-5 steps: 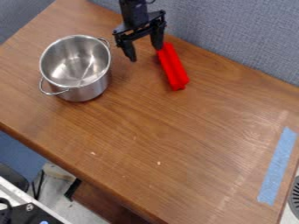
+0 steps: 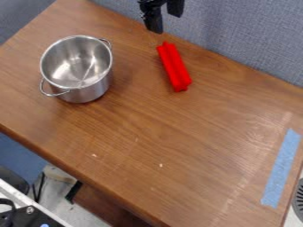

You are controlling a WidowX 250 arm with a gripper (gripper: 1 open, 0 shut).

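Observation:
A black gripper (image 2: 161,16) shows at the top edge, mostly out of frame, its fingers parted and hanging above and behind a red oblong object (image 2: 174,67) that lies on the wooden table (image 2: 178,151). A steel pot (image 2: 76,69) with loop handles stands on the table at the left, apart from the red object.
A blue strip (image 2: 281,168) lies along the table's right side. The middle and front of the table are clear. A grey padded wall (image 2: 249,35) borders the back.
The gripper has risen away from the red object toward the top of the view. The red object and the pot show no visible movement.

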